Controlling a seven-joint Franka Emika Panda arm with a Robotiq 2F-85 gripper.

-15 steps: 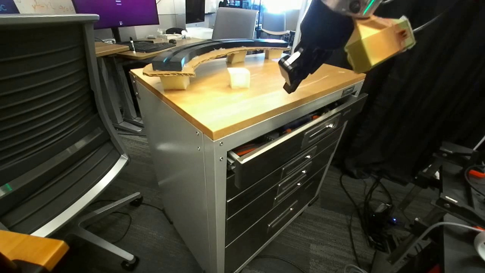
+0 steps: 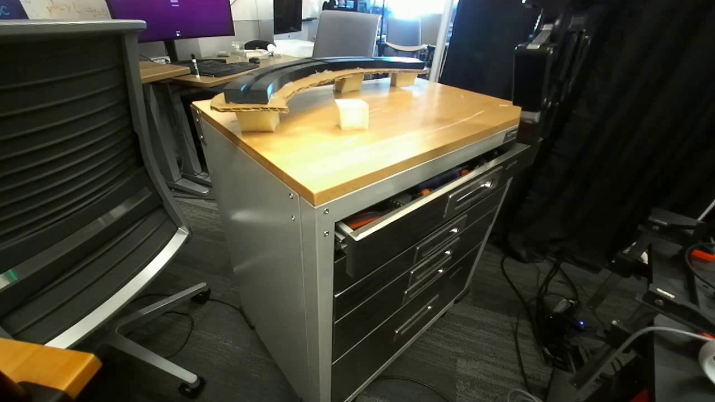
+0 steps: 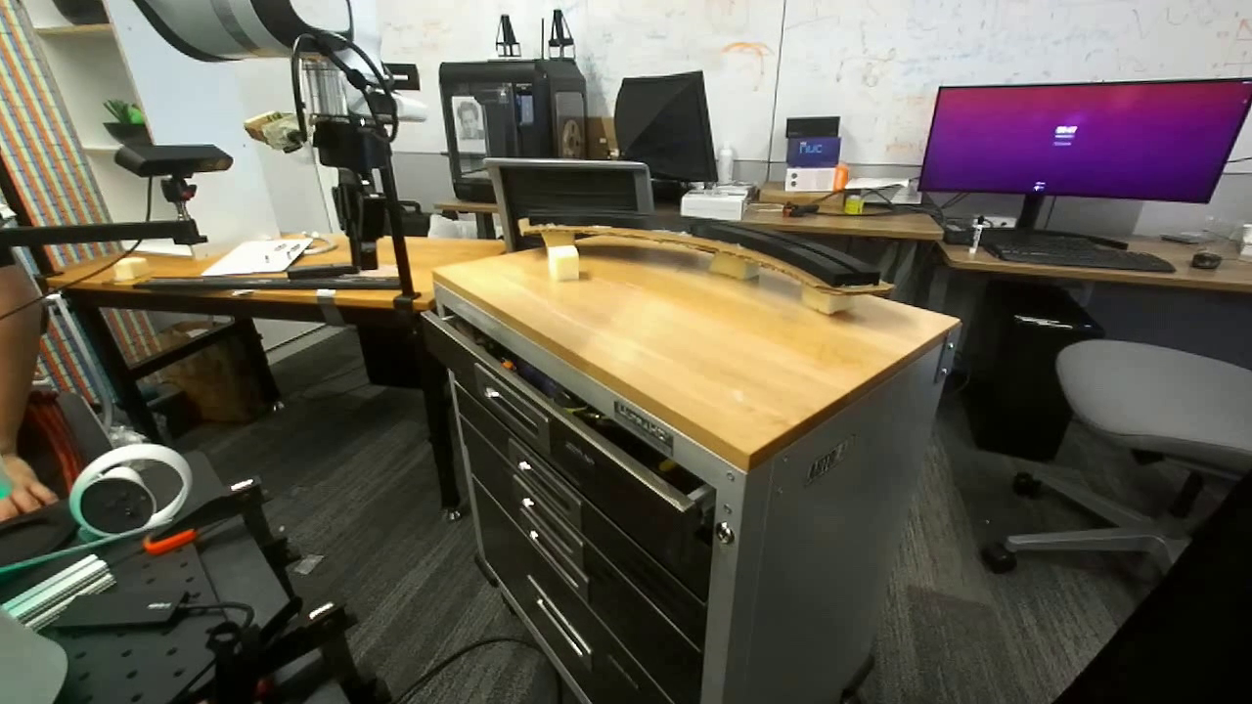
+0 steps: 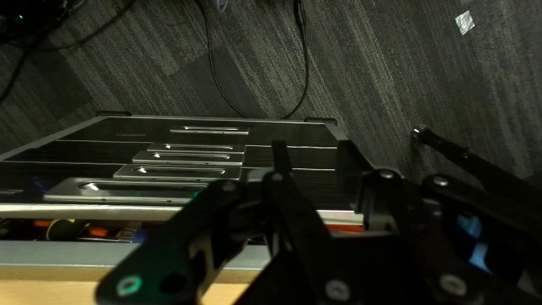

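Observation:
The top drawer [image 2: 429,214] of the metal tool cabinet stands partly pulled out, with orange and dark tools [image 4: 96,231] visible inside. Its recessed handle [image 4: 134,190] lies to the left of my gripper in the wrist view. Both black fingers are apart and I see nothing held between them. In exterior view 2 the gripper [image 3: 361,235] points down beyond the cabinet's left end. Exterior view 1 has only part of it, dark against the curtain at the upper right; its fingertips are hard to make out there.
On the wooden cabinet top [image 3: 681,352] a curved black strip [image 2: 322,66] rests on cardboard and foam blocks. One loose foam block [image 2: 352,114] appears in front of it. The front part of the top is bare. A wooden table [image 3: 469,252] stands behind the arm.
My arm has swung right in exterior view 1, from above the cabinet top to its far right end. The drawer remains partly out, and the things on top have not moved.

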